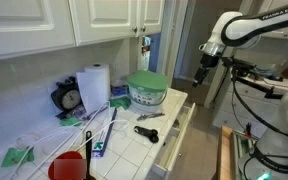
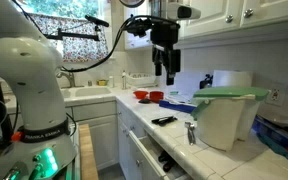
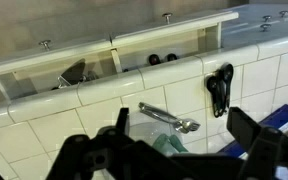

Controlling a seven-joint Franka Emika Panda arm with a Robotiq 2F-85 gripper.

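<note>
My gripper is open, its dark fingers wide apart with nothing between them in the wrist view. It hangs in the air near the counter's front edge, above the drawer [image 2: 147, 150], which is pulled out. A silver utensil [image 3: 172, 118] lies on the tiled counter and shows between the fingers from above. Close by lies a black-handled tool [image 3: 219, 90], also seen as a black shape [image 1: 147, 132] in exterior view 1. Inside the drawer are a dark flat tool [image 3: 74, 73] and some small black pieces [image 3: 162, 58].
A whitish bin with a green lid [image 2: 230, 93] stands on the counter beside the utensil. Along the counter are a red bowl [image 1: 68, 165], a blue object [image 1: 105, 132], white cables, a black clock-like item [image 1: 67, 96] and a paper roll [image 1: 94, 87]. Cabinets [image 1: 109, 18] hang above.
</note>
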